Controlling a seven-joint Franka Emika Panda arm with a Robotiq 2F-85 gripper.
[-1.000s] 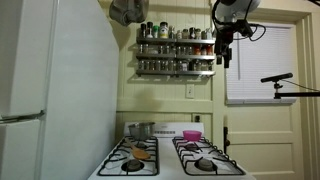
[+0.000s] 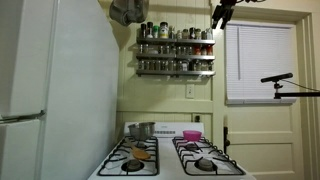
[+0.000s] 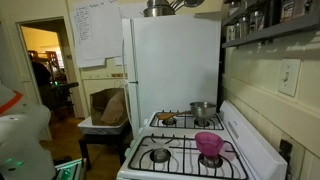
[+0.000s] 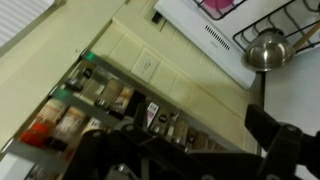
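High at the upper right of exterior view 1 is my gripper [image 2: 222, 16], well above the stove [image 2: 168, 168] and touching nothing there. In the wrist view its two black fingers [image 4: 270, 130] stand wide apart, with no object held between them. A metal pot [image 3: 202, 109] sits on the back of the stove by the fridge. The pink bowl [image 3: 208, 143] rests over a burner on the other side. A wooden spoon [image 2: 140, 154] lies across the left burners.
Spice racks [image 2: 175, 50] full of jars hang on the wall behind the stove. The tall white fridge [image 2: 60, 90] borders the left side. To the right, a black bar-shaped device [image 2: 277, 77] juts out before the door blind [image 2: 260, 60].
My gripper has risen, and most of the arm has left the top of exterior view 1. The pot, bowl and spoon have not moved.
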